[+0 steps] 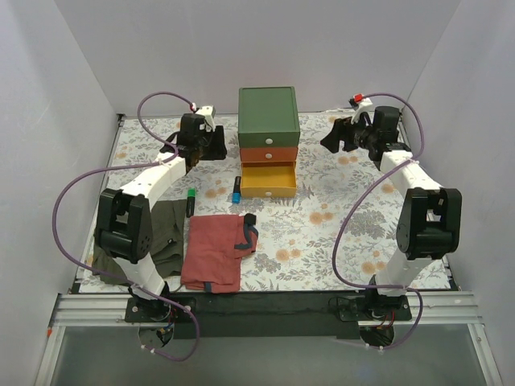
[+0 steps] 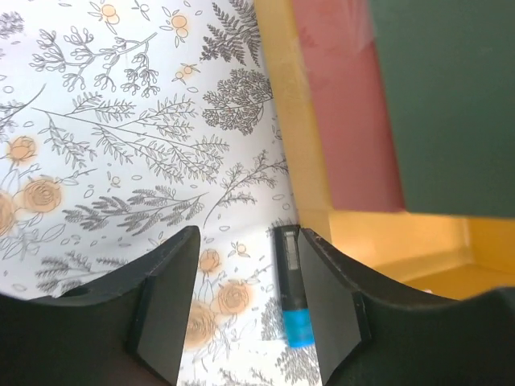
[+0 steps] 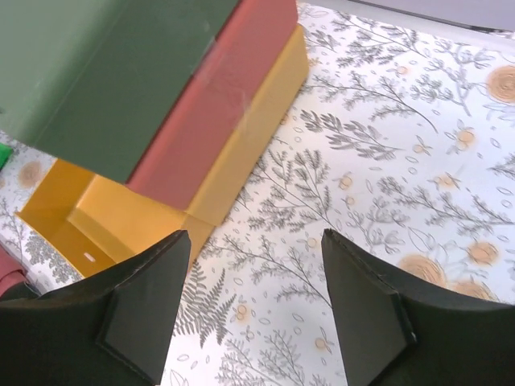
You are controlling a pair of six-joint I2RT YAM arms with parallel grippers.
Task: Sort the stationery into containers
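A small drawer cabinet, green [image 1: 269,112] on top with a red drawer below, stands at the back centre. Its bottom yellow drawer [image 1: 269,181] is pulled out and looks empty. A black marker with a blue end [image 1: 236,189] lies just left of that drawer; the left wrist view shows the same blue-ended marker [image 2: 293,289] beside the cabinet. A green-and-black marker [image 1: 191,203] lies further left. My left gripper [image 1: 214,145] is open left of the cabinet, holding nothing. To the cabinet's right, my right gripper [image 1: 338,135] stands with its fingers apart and bare tablecloth between them.
At the front left lie a red folded cloth [image 1: 212,253] with a dark-trimmed part and a dark green cloth [image 1: 165,237]. The floral tablecloth [image 1: 330,249] is clear at the centre front and right.
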